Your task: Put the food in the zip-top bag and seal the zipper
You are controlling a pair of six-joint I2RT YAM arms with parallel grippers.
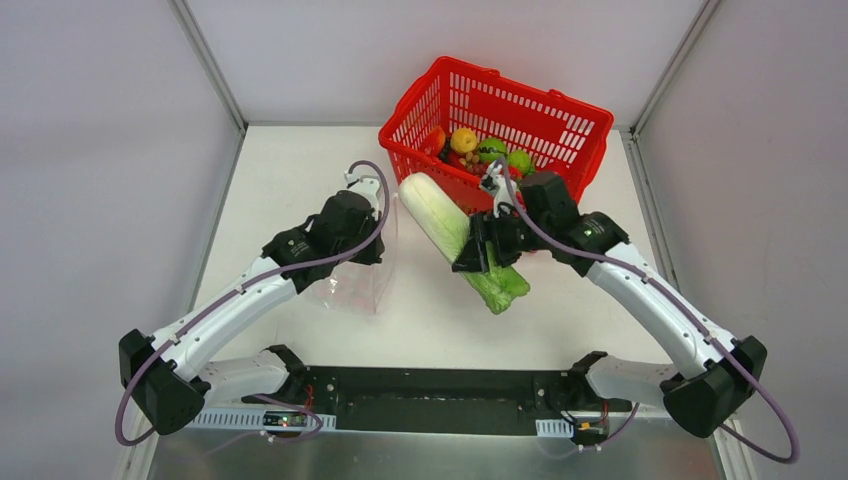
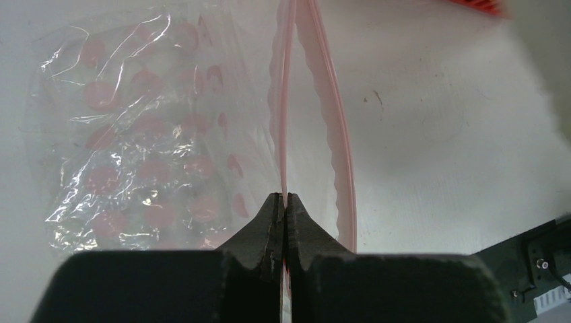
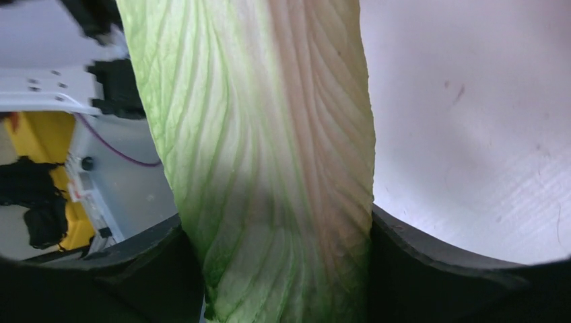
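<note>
A long napa cabbage hangs diagonally over the table, with my right gripper shut on it; it fills the middle of the right wrist view. The clear zip top bag, pink-dotted, hangs from my left gripper, its pink zipper strips running lengthwise in the left wrist view. My left gripper is shut on the edge of the bag, at one pink zipper strip.
A red basket of fruit and vegetables stands at the back right of the white table. The table's front middle is clear; the side walls bound the space.
</note>
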